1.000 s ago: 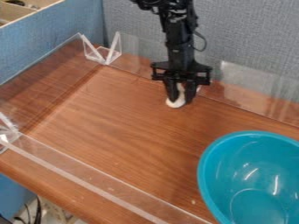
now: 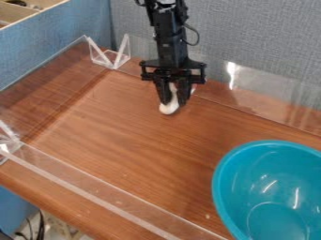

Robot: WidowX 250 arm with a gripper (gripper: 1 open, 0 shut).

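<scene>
My black gripper (image 2: 174, 90) reaches down near the back of the wooden table, shut on a small white object (image 2: 168, 106) that shows between and below its fingers. Whether that object rests on the table or hangs just above it I cannot tell. A large empty turquoise bowl (image 2: 272, 192) stands at the front right, apart from the gripper.
Clear plastic walls (image 2: 113, 204) edge the wooden table (image 2: 100, 131), with clear corner brackets (image 2: 108, 54) at the back left. The middle and left of the table are clear. A grey padded wall (image 2: 264, 47) stands behind.
The arm and gripper have moved left, with the white object moving along in the gripper's hold. The bowl has not moved.
</scene>
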